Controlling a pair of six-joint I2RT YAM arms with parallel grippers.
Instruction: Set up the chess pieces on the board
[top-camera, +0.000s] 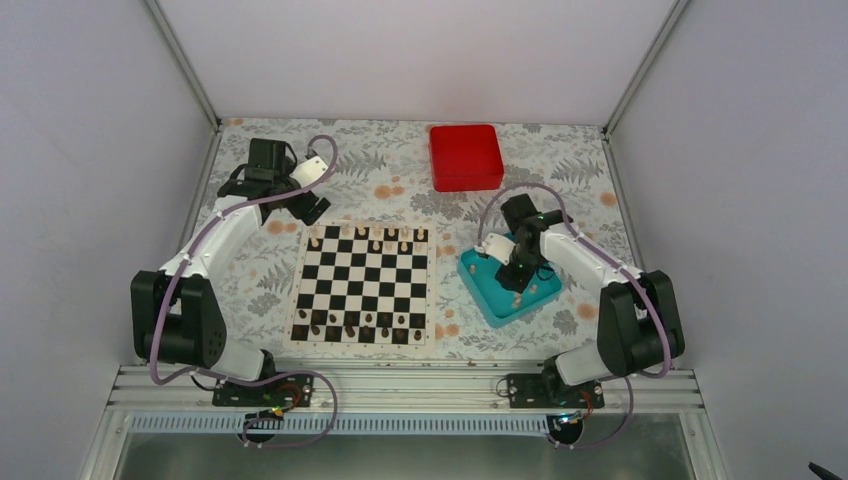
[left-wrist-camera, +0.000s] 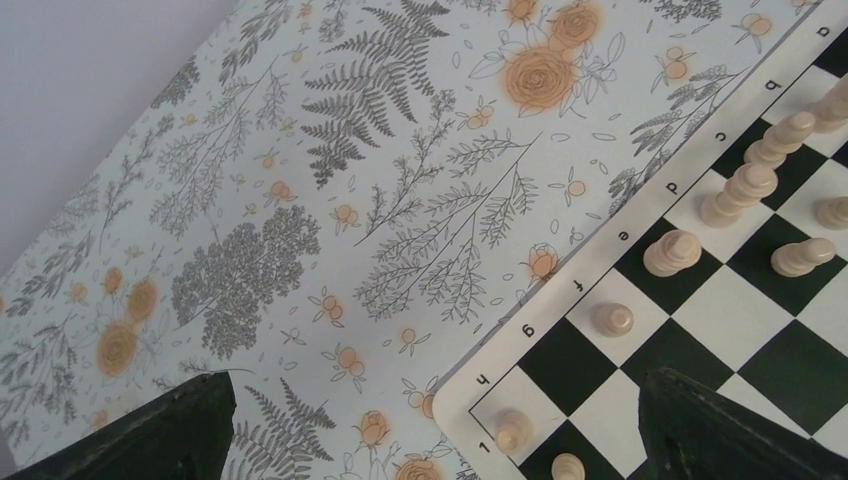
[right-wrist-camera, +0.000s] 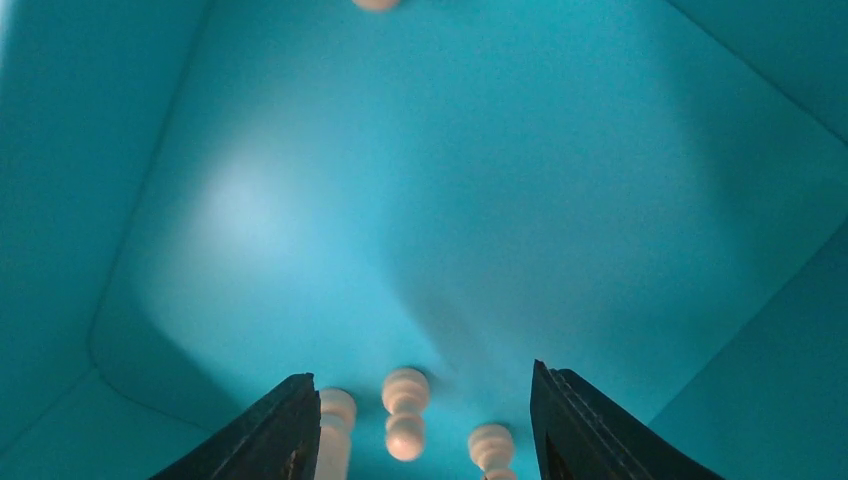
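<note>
The checkered board (top-camera: 363, 283) lies left of centre with light pieces on its far rows and dark pieces (top-camera: 350, 331) on its near rows. My left gripper stands open above the board's far left corner, nothing between its fingers; light pieces (left-wrist-camera: 673, 253) stand close by in the left wrist view. Over the teal box (top-camera: 497, 318) hangs my right gripper, its fingers apart. Several light pieces lie on the box floor: a two-lobed one (right-wrist-camera: 405, 413) shows in the gap, another (right-wrist-camera: 335, 430) beside the left finger, a third (right-wrist-camera: 491, 447) near the right finger.
An empty-looking red box (top-camera: 466, 160) stands at the back, right of centre. Another light piece (right-wrist-camera: 376, 4) sits at the upper edge of the right wrist view. The teal box's walls surround my right gripper. Patterned cloth (top-camera: 380, 170) lies bare behind the board.
</note>
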